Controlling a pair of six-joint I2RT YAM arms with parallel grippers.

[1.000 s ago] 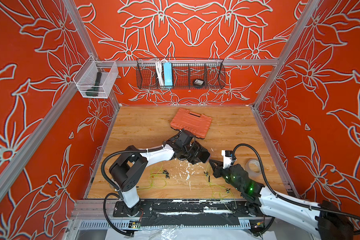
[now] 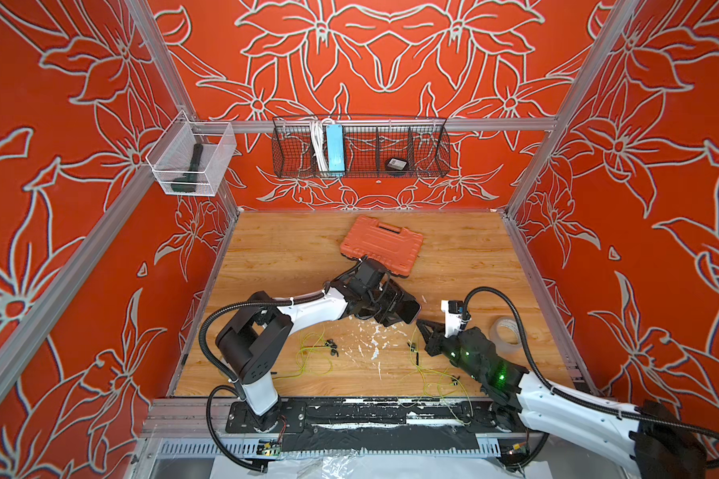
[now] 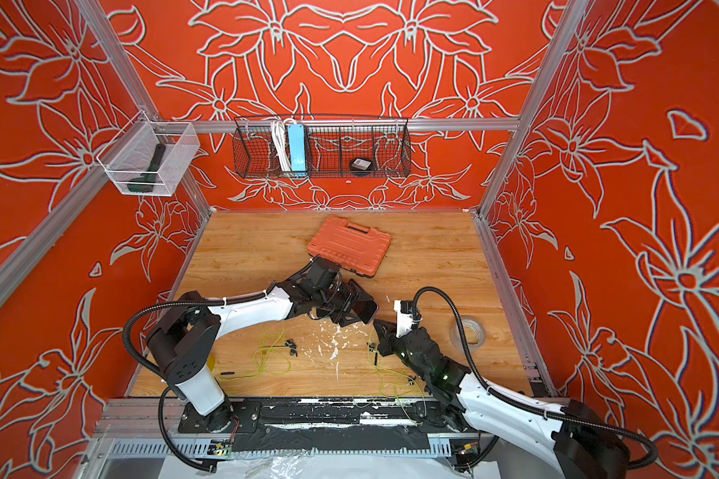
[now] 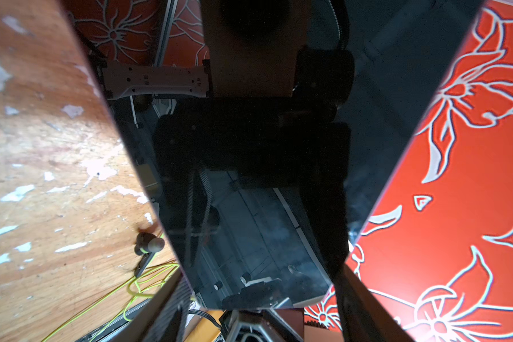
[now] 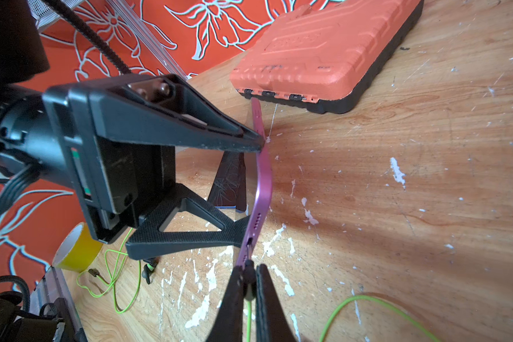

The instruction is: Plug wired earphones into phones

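Note:
My left gripper (image 2: 391, 303) is shut on a pink-edged phone, held on edge above the table (image 2: 279, 247); its dark glass (image 4: 268, 199) fills the left wrist view. My right gripper is shut on the earphone plug (image 5: 249, 274), whose green cable hangs down; the plug is at the phone's bottom edge port, and how far it sits in cannot be told. Tangled yellow-green earphone cables (image 2: 303, 359) lie on the near table.
An orange case (image 2: 382, 239) lies behind the grippers. Tape rolls (image 2: 505, 325) (image 5: 74, 250) lie to either side. Baskets (image 2: 411, 143) (image 2: 187, 175) hang on the walls above.

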